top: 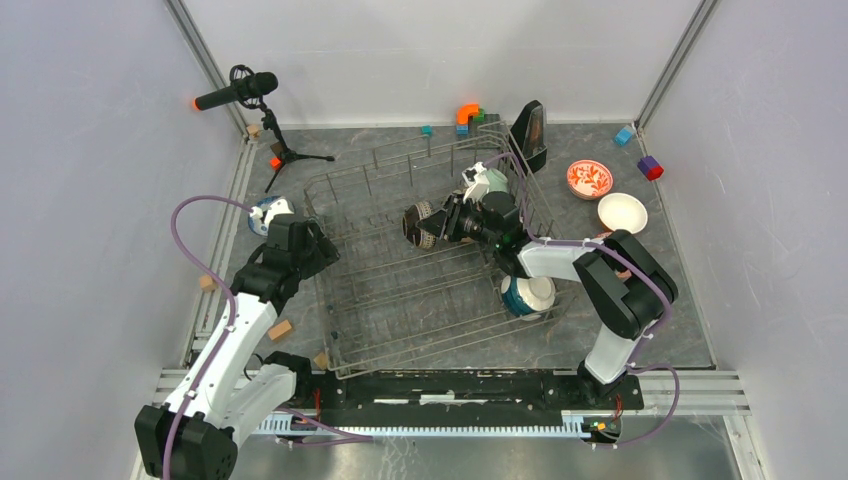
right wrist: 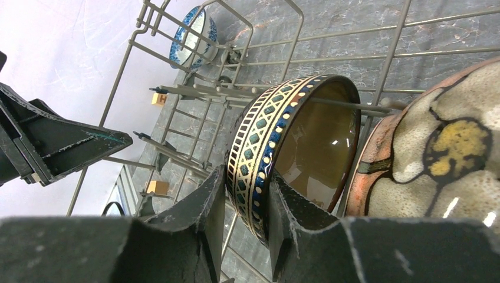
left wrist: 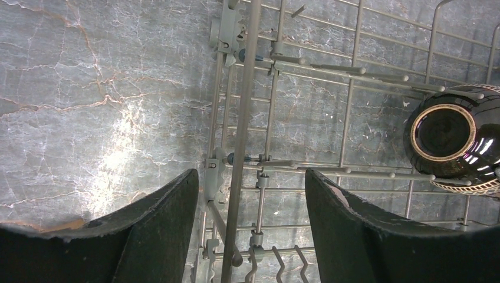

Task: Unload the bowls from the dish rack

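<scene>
The dark bowl with a patterned band (right wrist: 253, 147) rests tilted in the wire dish rack (top: 400, 285). My right gripper is at its edge, a finger on either side of the wall, part open; whether both fingers press on it cannot be seen. A flower-painted bowl (right wrist: 436, 147) sits right beside it. The blue-and-white bowl (top: 528, 296) lies in the rack's right front, and a pale green dish (top: 496, 181) shows behind the right hand. Over the rack's left side rail, my left gripper is open, holding no bowl.
Right of the rack lie an orange-patterned bowl (top: 589, 179) and a white bowl (top: 622, 213). Another blue-and-white bowl (top: 266, 214) stands left of the rack, partly behind the left arm. A microphone stand (top: 290, 156) occupies the back left. Rack tines surround the dark bowl.
</scene>
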